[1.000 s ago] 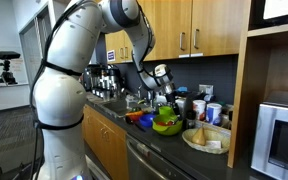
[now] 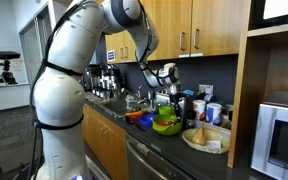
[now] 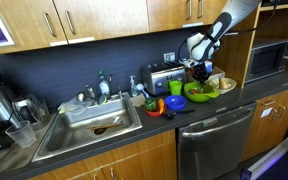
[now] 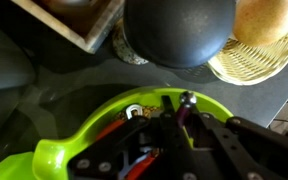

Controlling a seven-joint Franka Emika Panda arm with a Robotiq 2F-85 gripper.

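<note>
A bright green bowl fills the lower part of the wrist view, with something red and a patterned item partly visible inside. My gripper is over the bowl's rim, its black fingers shut on a small thin object with a dark rounded end and a pinkish side. What that object is cannot be made out, as the fingers cover most of it. In exterior view 2 the gripper hangs above the green bowl; exterior view 1 also shows the bowl below the arm.
A wicker basket holding brownish items stands beside the bowl. Near it is a dark round lid or pot. A toaster stands behind, and a green cup is left of the bowl. The counter front is mostly clear.
In exterior view 1 my wrist and gripper are slightly further to the right than about a second ago. The bowl and basket look unmoved.
</note>
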